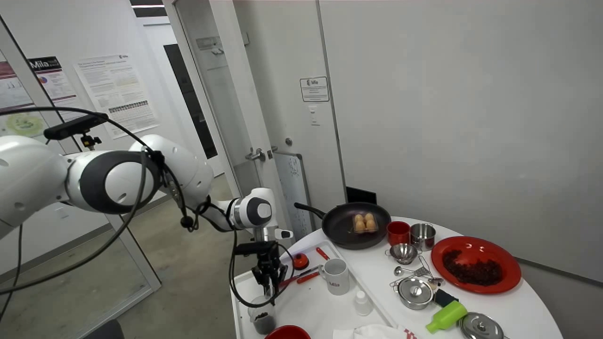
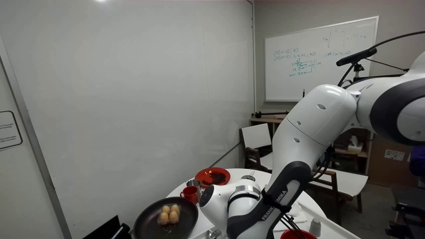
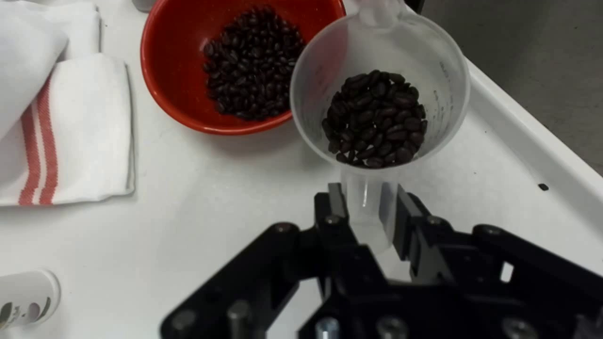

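Observation:
A clear measuring cup [image 3: 446, 101] with dark beans in it fills the upper right of the wrist view. My gripper is shut on its translucent handle [image 3: 364, 195], one finger on each side. The cup stands upright, its mouth facing the camera. Beside it sits a red bowl [image 3: 169, 90], also holding dark beans, and the cup's rim overlaps the bowl's edge in that view. From exterior view 1, my gripper [image 1: 274, 288] hangs low at the left of the white tray [image 1: 316, 319], the cup [image 1: 261, 310] under it. Exterior view 2 does not show my gripper.
A folded towel [image 3: 90, 130] and a small white bottle [image 3: 28, 296] lie to the left in the wrist view. On the tray stands a mug [image 1: 337, 277]. A pan [image 1: 345, 226] with eggs and a red plate [image 1: 511, 271] are beyond. One loose bean [image 3: 543, 186] lies by the tray's wall.

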